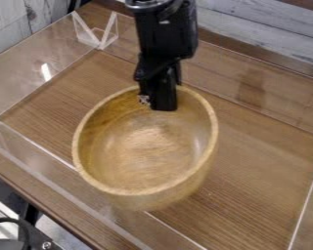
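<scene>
A wooden bowl (142, 156) is tilted toward the camera in the middle of the view, its inside showing. My black gripper (160, 96) comes down from the top and is shut on the bowl's upper rim. The fingertips are partly hidden at the rim.
A wooden work surface (264, 195) has clear room to the right and at the left. Clear plastic walls edge it at left and right. A clear plastic bracket (97, 29) stands at the upper left. Cables lie at the lower left corner.
</scene>
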